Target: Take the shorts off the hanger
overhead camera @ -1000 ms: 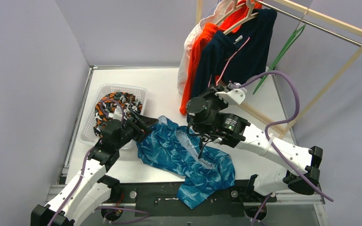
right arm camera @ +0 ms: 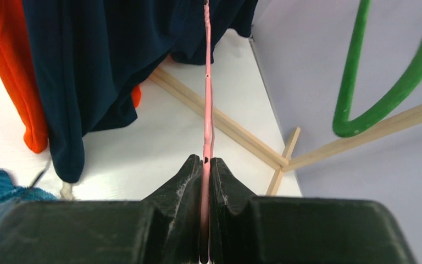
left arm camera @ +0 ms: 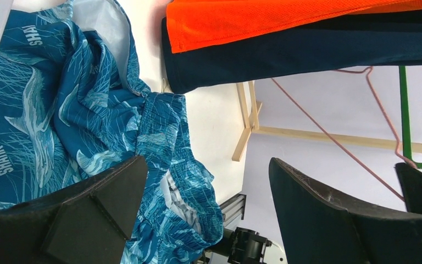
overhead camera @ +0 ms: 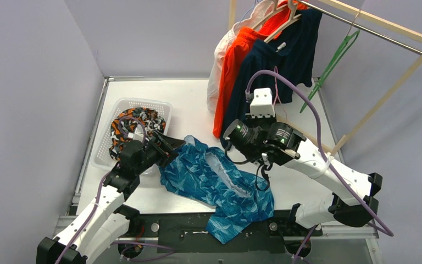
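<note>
Blue patterned shorts [overhead camera: 198, 179] lie spread on the white table, part of them over its front edge, with no hanger in them. A thin pink hanger [right arm camera: 207, 110] is held by my right gripper, its fingers shut on the wire, in front of the hanging dark clothes. In the top view only the hanger's upper part [overhead camera: 276, 88] shows above the right arm. My left gripper stands open above the shorts' left end, with nothing between its fingers; the blue cloth [left arm camera: 88, 110] lies beyond them.
A white basket [overhead camera: 166, 110] with patterned cloth stands left. Navy [overhead camera: 294, 49], orange [overhead camera: 236, 55] and white clothes hang from the rack at the back. A green hanger [overhead camera: 335, 58] hangs empty at the right, near the rack's wooden leg [overhead camera: 387, 96]. Bare table lies between basket and clothes.
My right arm has swung right with the pink hanger, which now stands more upright. The left arm and the shorts look unmoved.
</note>
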